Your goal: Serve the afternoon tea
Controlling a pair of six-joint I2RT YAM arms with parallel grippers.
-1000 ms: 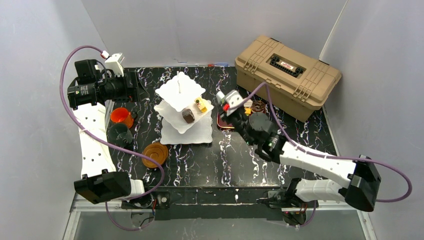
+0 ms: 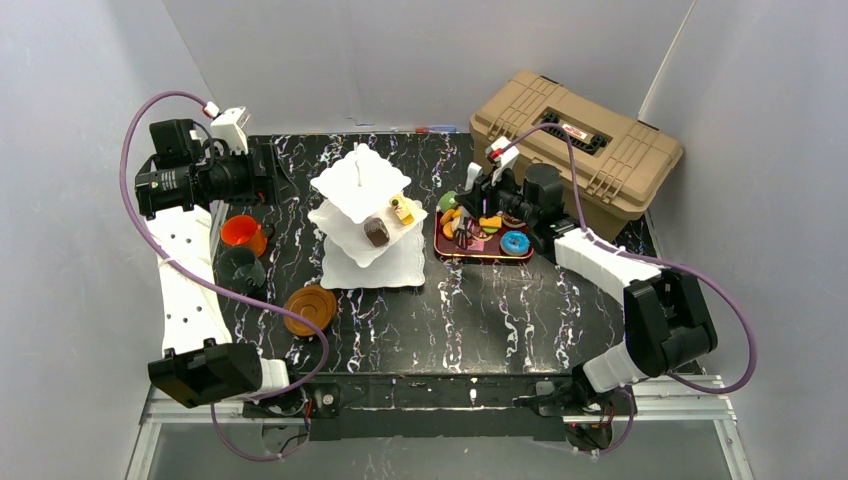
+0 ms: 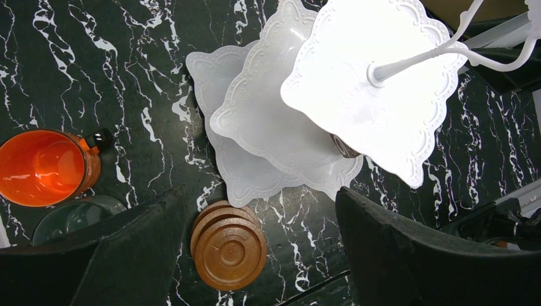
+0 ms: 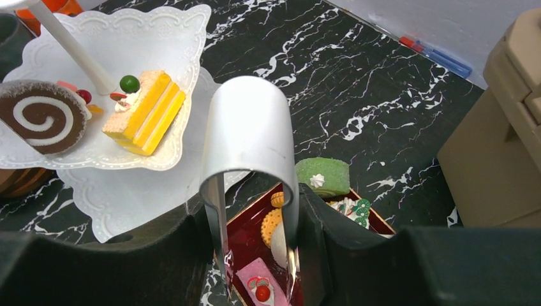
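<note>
The white tiered stand [image 2: 356,185] holds a chocolate roll [image 4: 44,118] and a yellow cake slice [image 4: 147,115] on its middle tier. A red tray [image 2: 480,255] beside it carries pastries, including a blue doughnut [image 2: 515,242]. My right gripper is over the tray, closed round white-topped metal tongs [image 4: 245,121] held upright between its fingers. My left gripper [image 2: 275,175] hangs open and empty over the left side, above an orange mug [image 3: 44,166] and a dark green cup [image 3: 76,217].
Stacked wooden coasters [image 3: 229,255] lie at the front left. A tan case [image 2: 575,140] fills the back right behind the tray. The front middle of the marble table is clear.
My right arm has moved back and right and come down over the tray, with the white-topped tongs upright in its gripper. The left arm has not moved.
</note>
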